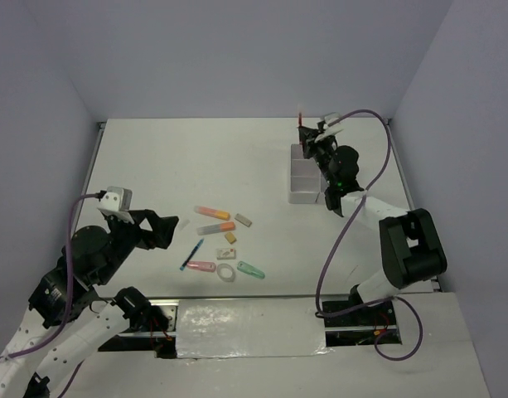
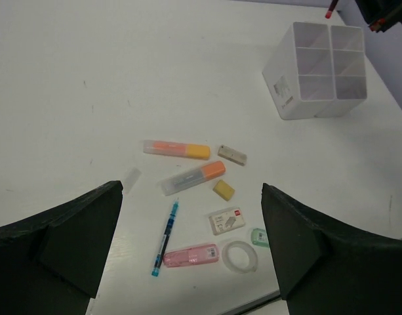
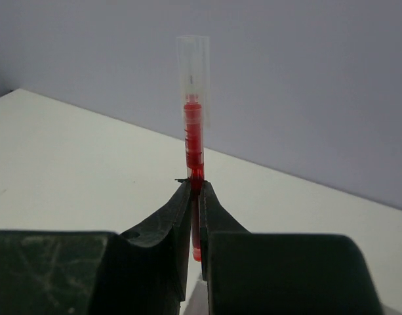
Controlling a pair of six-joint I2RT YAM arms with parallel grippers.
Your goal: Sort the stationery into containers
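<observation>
A red pen with a clear cap (image 3: 194, 141) stands upright in my right gripper, whose fingers close on its lower part. In the top view that gripper (image 1: 305, 134) is at the back edge of the white divided container (image 1: 303, 197). My left gripper is open and empty, above the left of the table. Below it lie a blue pen (image 2: 166, 237), two orange-ended tubes (image 2: 176, 149), a pink cutter (image 2: 191, 255), a green cutter (image 2: 260, 237), a clear tape ring (image 2: 239, 256) and small erasers (image 2: 227, 220).
The container (image 2: 284, 82) has several compartments; those visible in the left wrist view look empty. Table space between the loose stationery and the container is bare. Grey walls stand at the back and sides.
</observation>
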